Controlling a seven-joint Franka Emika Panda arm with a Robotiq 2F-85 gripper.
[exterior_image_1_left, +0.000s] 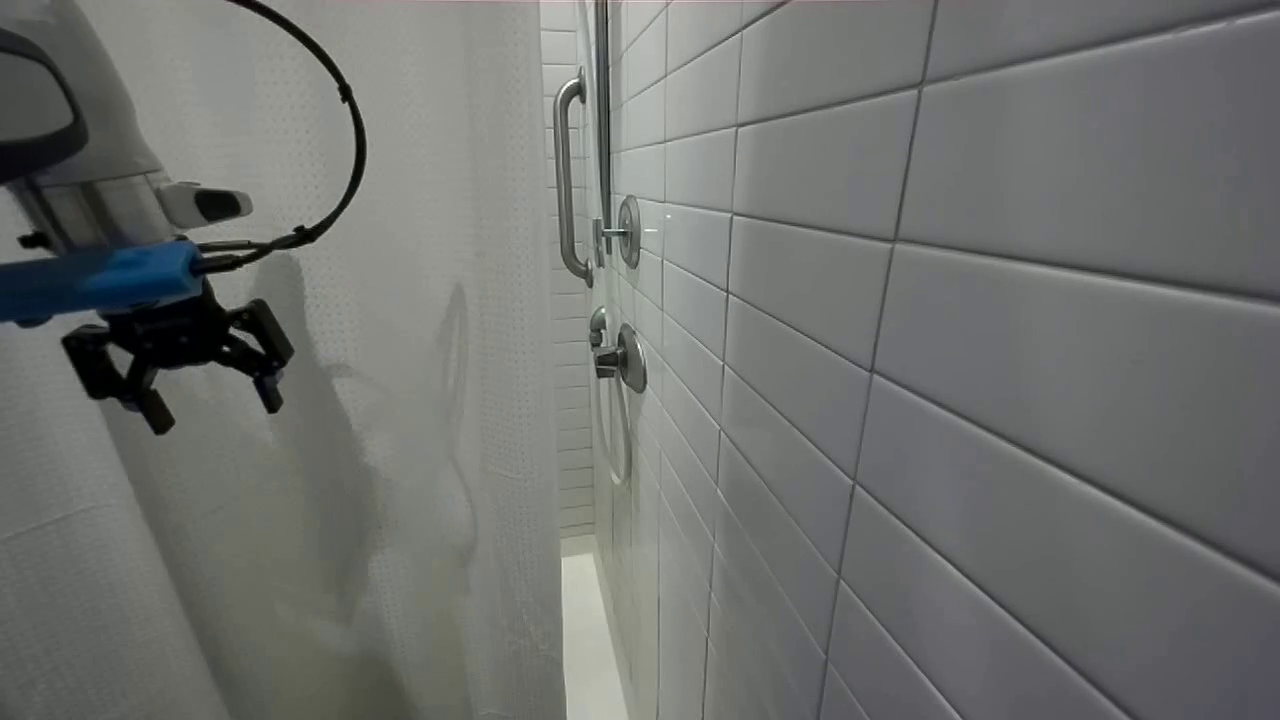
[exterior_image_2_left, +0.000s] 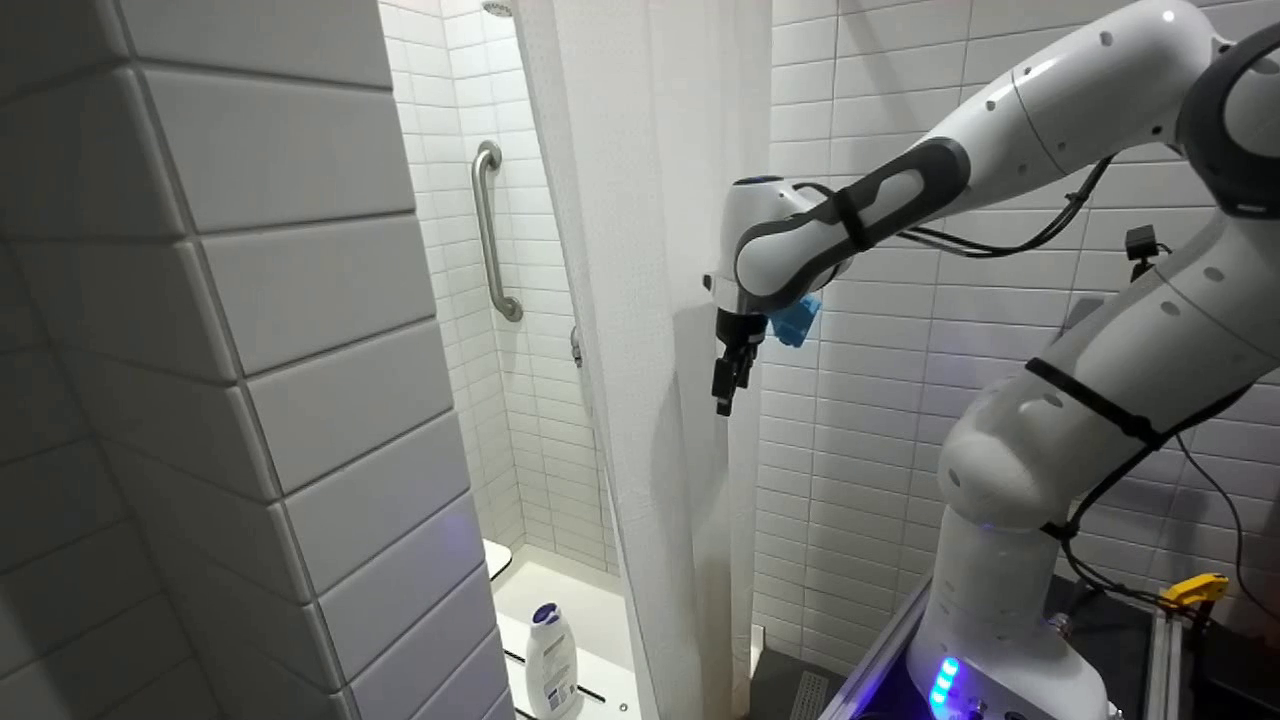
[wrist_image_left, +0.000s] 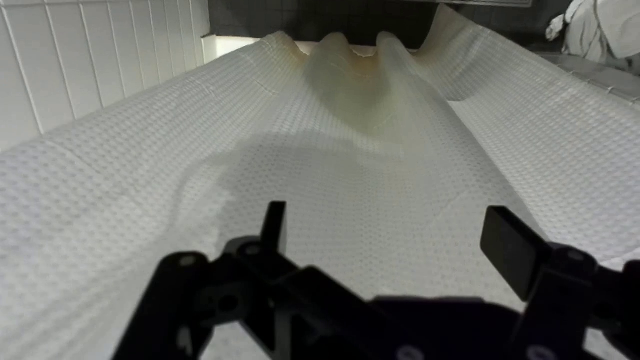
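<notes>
My black gripper (exterior_image_1_left: 217, 416) stands open in front of the white shower curtain (exterior_image_1_left: 408, 504), its fingertips pointing down. Nothing is between its fingers. In exterior view 2 the same gripper (exterior_image_2_left: 723, 406) hangs at the end of the arm, close to the curtain (exterior_image_2_left: 654, 360); whether it touches the cloth cannot be told there. The wrist view has the two fingers spread wide, one black finger pad (wrist_image_left: 510, 249) on the right, with the textured curtain (wrist_image_left: 384, 204) filling the space beyond. Folds gather toward the curtain's lower end, where the cloth looks yellowish.
A tiled wall (exterior_image_1_left: 1020, 360) runs along the right in exterior view 1, with a grab bar (exterior_image_1_left: 564, 174) and a shower valve (exterior_image_1_left: 630, 358) deeper in the stall. A white bottle (exterior_image_2_left: 551, 666) stands inside the shower. A tiled pillar (exterior_image_2_left: 324, 360) fills the left foreground.
</notes>
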